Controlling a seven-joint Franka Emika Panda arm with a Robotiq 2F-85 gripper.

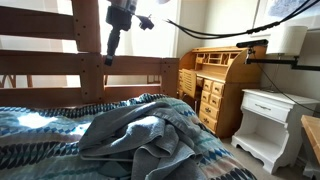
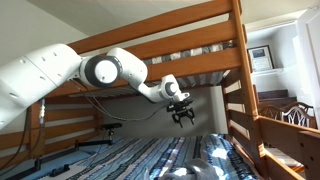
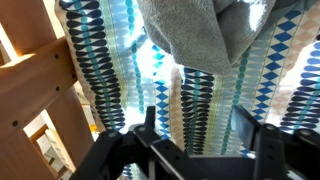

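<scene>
A grey-blue cloth (image 1: 150, 140) lies crumpled in a heap on the patterned bedspread (image 1: 40, 150). In the wrist view a flap of the cloth (image 3: 190, 35) shows at the top, clear of my fingertips. My gripper (image 1: 108, 62) hangs above the bed near the wooden rail, higher than the cloth and apart from it. Its fingers stand apart in the wrist view, where only bedspread shows between the fingers. From the other side, the gripper (image 2: 183, 116) points down over the bed, and the cloth (image 2: 195, 171) is partly cut off by the lower edge.
Wooden bunk rails (image 1: 40, 62) run behind the bed, and an upper bunk (image 2: 190, 45) spans above the arm. A wooden desk (image 1: 210, 85) and a white nightstand (image 1: 265, 125) stand to the right. Bare bedspread lies left of the cloth.
</scene>
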